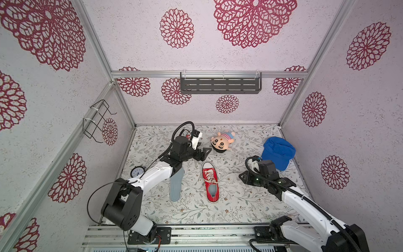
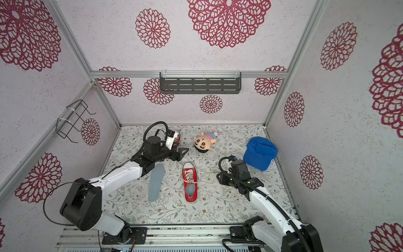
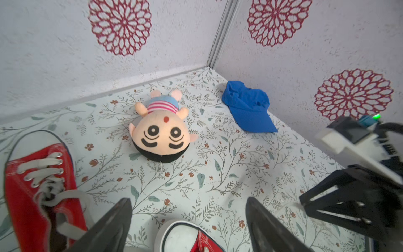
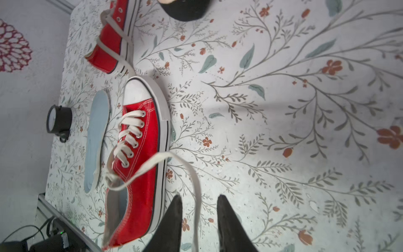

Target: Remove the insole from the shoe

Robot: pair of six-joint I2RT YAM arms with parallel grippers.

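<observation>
The red shoe (image 1: 210, 183) lies in the middle of the table, toe toward the back wall. Its blue-grey insole (image 1: 213, 190) shows inside the heel opening. My left gripper (image 1: 205, 153) stands open just past the toe, holding nothing. To the right of the shoe, my right gripper (image 1: 242, 177) is partly open. In the right wrist view, the loose white lace (image 4: 195, 184) arcs from the shoe and passes through the gap between its fingers, not visibly clamped. Another blue-grey insole (image 2: 156, 182) lies flat left of the shoe.
A second red shoe (image 3: 42, 180) stands at the back left, partly hidden by my left arm in the top views. A plush doll (image 1: 222, 142) lies behind the shoe, and a blue cap (image 1: 278, 152) is at right. A small dial clock (image 1: 137, 171) stands at far left.
</observation>
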